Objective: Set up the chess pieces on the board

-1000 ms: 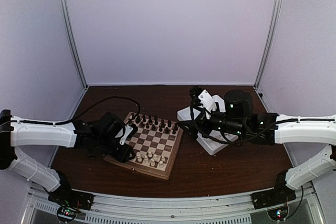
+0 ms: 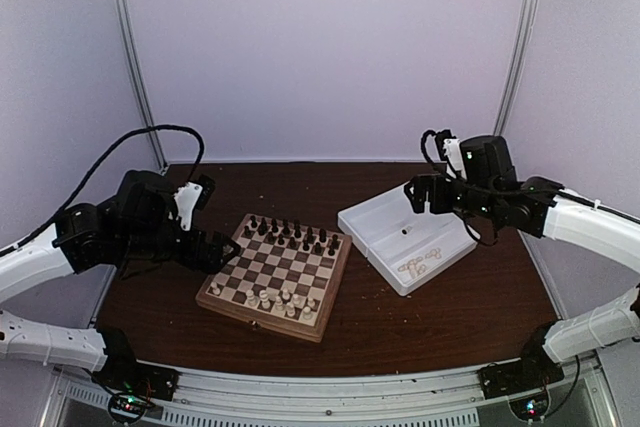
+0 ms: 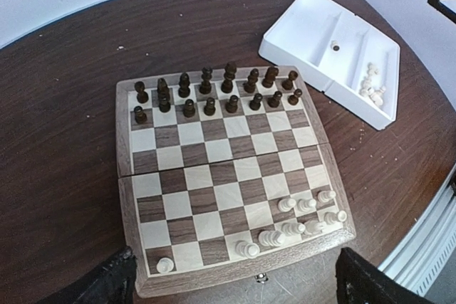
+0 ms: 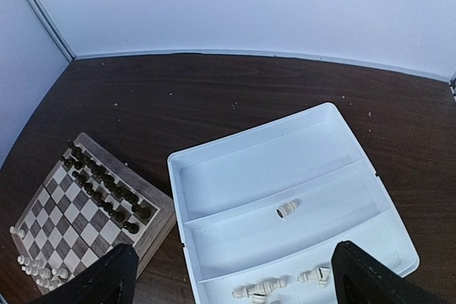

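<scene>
The wooden chessboard [image 2: 270, 277] lies centre-left. Dark pieces [image 3: 231, 105] stand in two rows along its far side. Several white pieces [image 3: 271, 238] stand near its front edge, bunched to the right, one alone at the front-left corner [image 3: 164, 265]. The white tray [image 2: 378, 222] to its right holds white pieces [image 4: 260, 288] lying in compartments, one alone [image 4: 287, 208] in the middle one. My left gripper [image 2: 215, 252] hangs left of the board, open and empty in its wrist view. My right gripper [image 2: 428, 195] is raised over the tray, open and empty.
Bare dark tabletop [image 2: 420, 327] surrounds the board and tray, with free room behind and in front. Pale walls enclose the back and sides; a metal rail [image 2: 330, 377] runs along the front.
Both arms have drawn back outward: the left gripper up and away from the board to the left, the right one rightward and toward the back over the tray.
</scene>
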